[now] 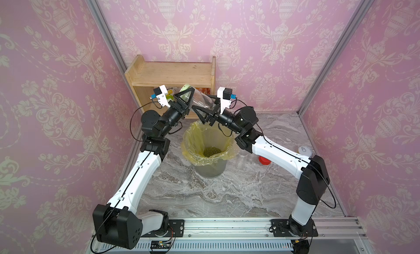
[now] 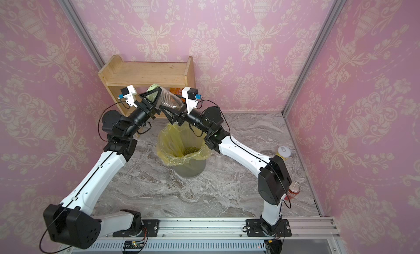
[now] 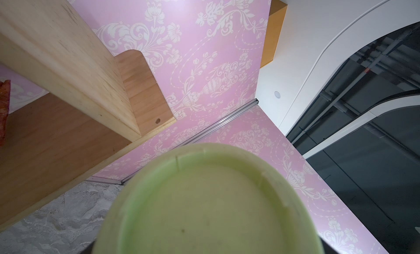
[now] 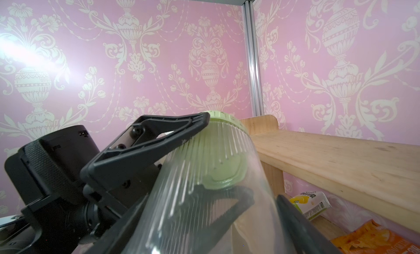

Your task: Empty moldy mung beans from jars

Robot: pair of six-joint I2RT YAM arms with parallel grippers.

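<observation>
A clear ribbed jar [image 1: 201, 98] with a pale green end [image 3: 210, 201] is tilted in the air above and behind the bin. At its upper left end, my left gripper [image 1: 189, 100] stands open, one finger [image 4: 175, 138] reaching across the jar. My right gripper [image 1: 201, 102] is open wide around the other end, with fingers on both sides of the jar. I cannot tell which pads touch it. The jar's walls look clear; its mouth is hidden. Mung beans [image 1: 212, 151] lie in the yellow bag [image 1: 193, 142] lining the bin [image 1: 210, 170].
A wooden shelf [image 1: 175, 73] with packets stands close behind the grippers. A red lid [image 1: 264, 160] lies under the right arm. To the right are a white-lidded can [image 2: 284, 152] and a red-and-clear jar [image 2: 293, 188]. The front of the marbled table is clear.
</observation>
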